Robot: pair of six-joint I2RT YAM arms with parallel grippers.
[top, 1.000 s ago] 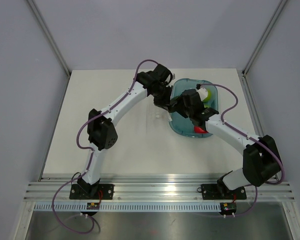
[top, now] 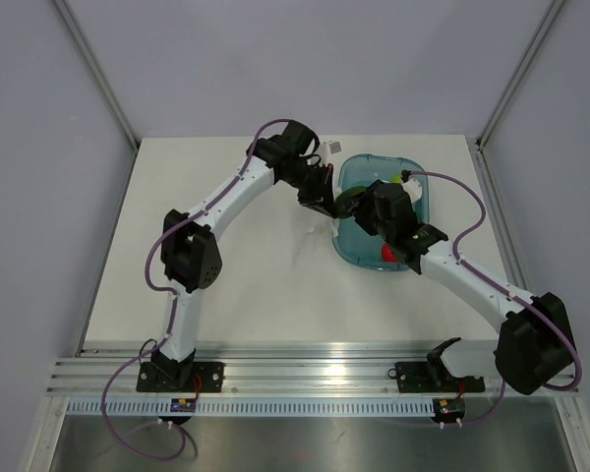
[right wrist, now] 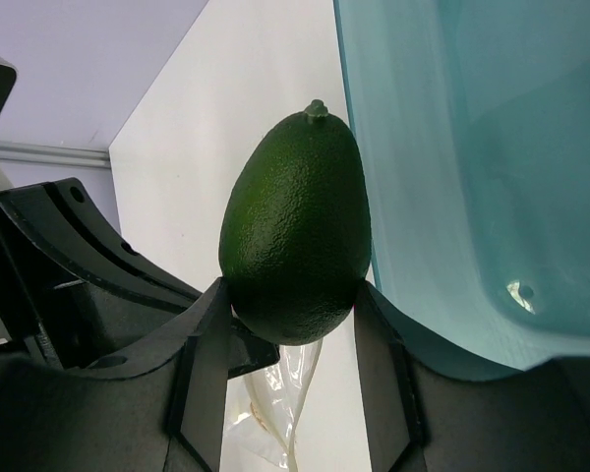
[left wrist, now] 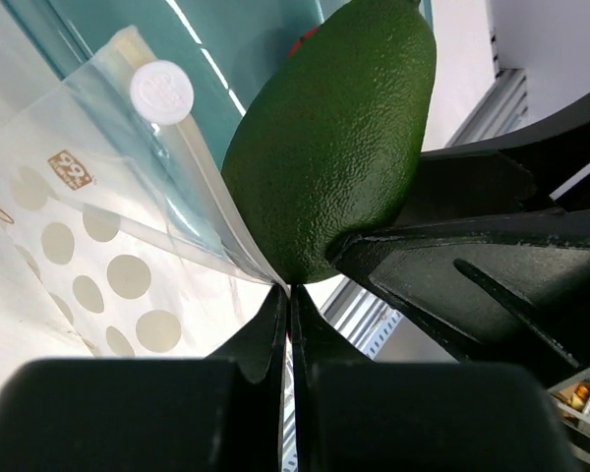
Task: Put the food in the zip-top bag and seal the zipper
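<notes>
The clear zip top bag (left wrist: 128, 275), with grey dots and a white slider, hangs from my left gripper, which is shut on a thin part of its edge. Against the bag's upper edge leans a dark green avocado (left wrist: 334, 128). My right gripper has its fingers on both sides of the avocado's lower end, stem end away from them. From above, both grippers meet at the left rim of the teal bin (top: 359, 251), the avocado between them. Whether the bag's mouth is parted is hard to tell.
Inside the bin lie a red item (top: 388, 253) and a yellow-green item (top: 397, 179), partly hidden by the right arm. White table (top: 236, 285) is clear at the left and front. The two grippers are very close together.
The left gripper and its wrist have shifted slightly left. My right arm has swung a little outward, its elbow lower and farther right, while its gripper stays near the bin's left rim.
</notes>
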